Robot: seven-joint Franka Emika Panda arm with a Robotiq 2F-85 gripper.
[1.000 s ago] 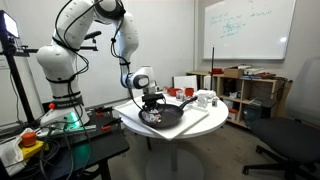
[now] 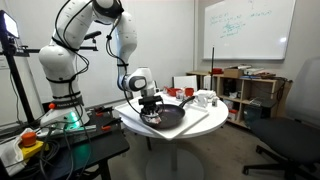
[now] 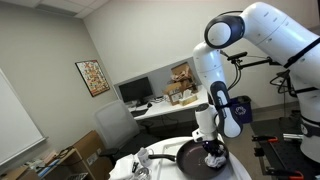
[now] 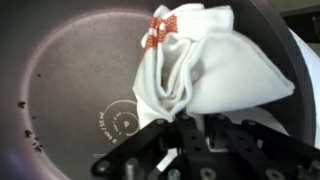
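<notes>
A white cloth (image 4: 205, 65) with an orange-red stitched patch is bunched over the dark inside of a frying pan (image 4: 75, 75). My gripper is shut on the cloth, whose folds run down between the fingertips. In exterior view 1 the gripper (image 2: 150, 103) points down over the near left side of the black pan (image 2: 175, 118), on a round white table. Exterior view 2 shows the cloth (image 3: 215, 160) low in the pan (image 3: 190, 165) beneath the gripper. Whether the cloth presses on the pan's floor cannot be told.
The pan's handle (image 2: 188, 100) points toward the back of the table. Red cups (image 2: 187, 91) and white mugs (image 2: 205, 98) stand behind it. Bare white tabletop (image 2: 208, 122) lies to the right. An office chair (image 2: 285, 140) stands beyond the table.
The gripper has shifted slightly over the pan, and the cloth beneath it shows a little less in exterior view 1. The pan appears to stay in place.
</notes>
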